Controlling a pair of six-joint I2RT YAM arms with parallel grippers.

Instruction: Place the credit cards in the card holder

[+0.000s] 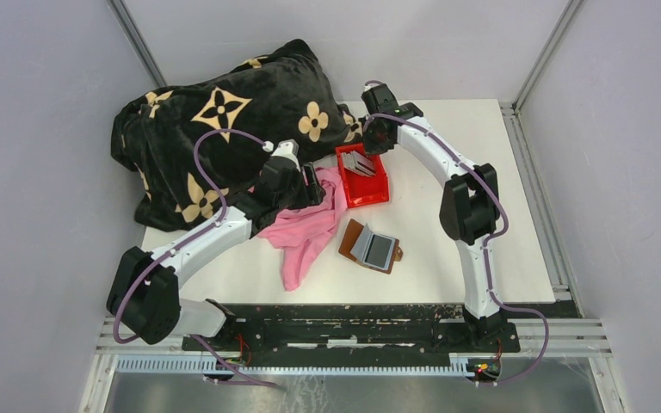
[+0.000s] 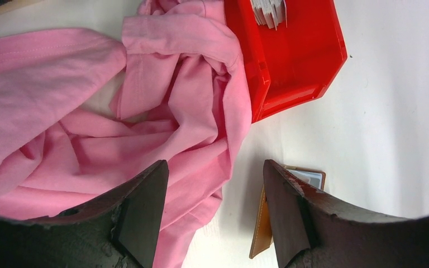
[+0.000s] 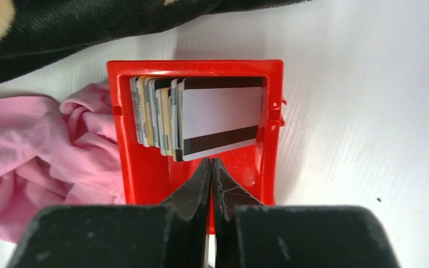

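The credit cards [image 3: 220, 111] stand stacked and leaning in a red box [image 1: 377, 194], the front one showing a white back with dark stripes. My right gripper is shut over the box, just below the cards in its wrist view, nothing seen between its fingertips. My left gripper is open and empty above the pink cloth [image 2: 89, 145], left of the box. The card holder [image 1: 370, 248], brown with grey sleeves, lies open on the table in front of the box.
A dark flowered blanket [image 1: 198, 129] fills the back left, close to the box. The white table [image 1: 491, 249] is clear to the right and at the front around the card holder.
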